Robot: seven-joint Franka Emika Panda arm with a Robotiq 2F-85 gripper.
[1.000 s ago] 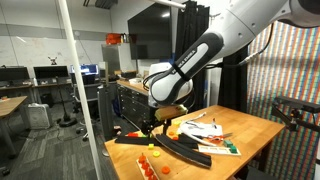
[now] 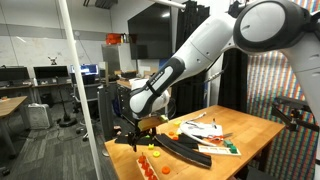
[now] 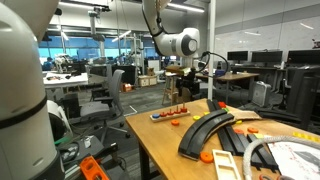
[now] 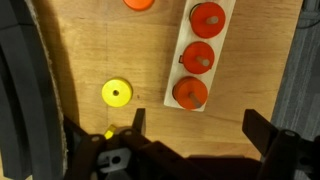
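In the wrist view my gripper is open, with nothing held between its fingers. Just ahead of the gap lies a pale wooden strip [image 4: 177, 82] carrying red-orange discs on pegs, the nearest disc [image 4: 190, 93] close to the strip's end. A loose yellow disc [image 4: 117, 93] rests on the table left of the strip, and an orange disc [image 4: 138, 4] is cut by the top edge. Exterior view 1 has the gripper [image 2: 136, 136] above the table's left end, near the row of discs [image 2: 146, 165].
Curved black track pieces [image 4: 30, 90] run along the wrist view's left side. Farther right on the table [image 2: 250, 130] lie a white frame and small coloured pieces. The wood right of the strip is bare.
In exterior view 1 the arm has swung further left and lower, bringing the gripper over the table's left end. The discs look unmoved.
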